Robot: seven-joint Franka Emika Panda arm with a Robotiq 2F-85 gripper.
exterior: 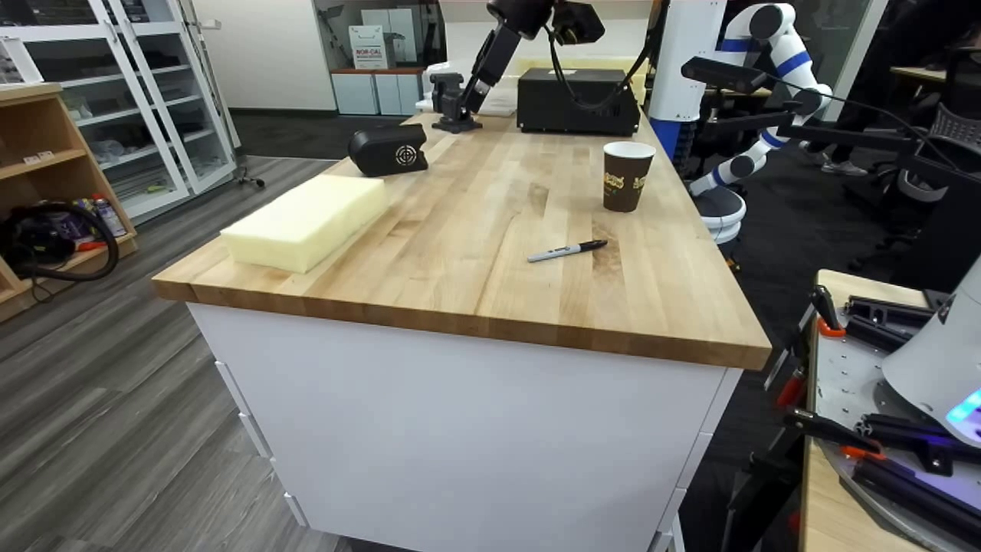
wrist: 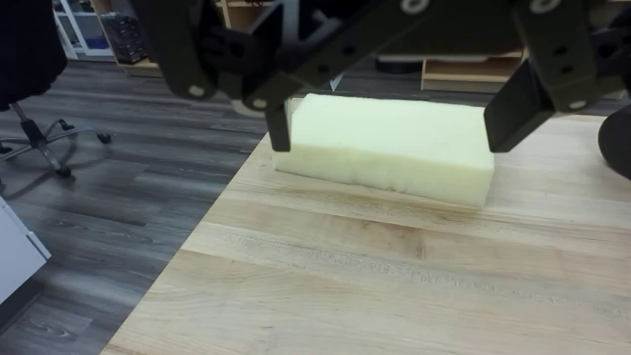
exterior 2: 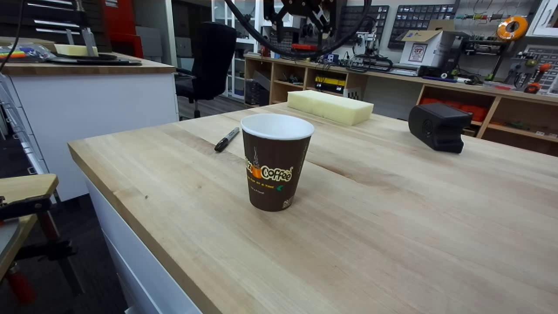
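My gripper is open, its two black fingers far apart with nothing between them. Beyond the fingers in the wrist view lies a pale yellow foam block (wrist: 390, 139), flat on the wooden table. Exterior view 2 shows the gripper (exterior 2: 302, 31) high above the tabletop, cut off by the top edge. A brown paper coffee cup (exterior 2: 277, 167) with a white rim stands upright there. Behind it rests a grey marker (exterior 2: 227, 139) with a black cap. A black rounded block (exterior: 388, 150) sits past the foam. The cup's inside bottom is hidden.
A black box (exterior: 579, 101) and a small dark vise (exterior: 452, 101) stand at the table's far end. The table's middle (exterior: 487, 202) is bare. The marker and cup are toward its right side, the foam along its left edge.
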